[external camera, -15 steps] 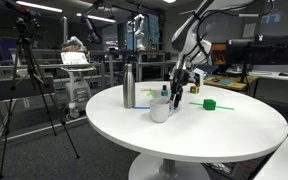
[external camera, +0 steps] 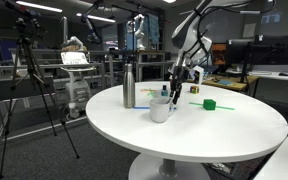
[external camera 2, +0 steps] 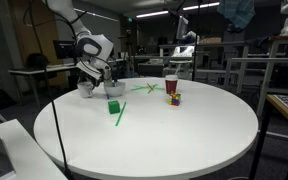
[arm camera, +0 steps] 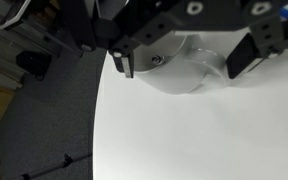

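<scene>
A white mug [external camera: 161, 110] stands upright on the round white table. My gripper [external camera: 173, 99] is low, just behind and beside it. In the wrist view, the gripper is open, one finger [arm camera: 127, 62] on the left and the other [arm camera: 244, 54] on the right. The mug [arm camera: 179, 76] lies in view between and beneath these fingers, its handle toward the right finger. Contact with either finger cannot be made out. The second exterior view shows the mug [external camera 2: 85, 89] small, at the arm's end.
A steel bottle [external camera: 129, 86] stands left of the mug. To the right are a green cube [external camera: 209, 104] and green strips. A white bowl [external camera 2: 115, 89], a red cup [external camera 2: 171, 84] and a colourful block [external camera 2: 175, 100] are also on the table [external camera 2: 164, 140]. The table's front is clear.
The arm has shifted only slightly, its hand staying low by the mug. The mug, bottle and green cube keep their places.
</scene>
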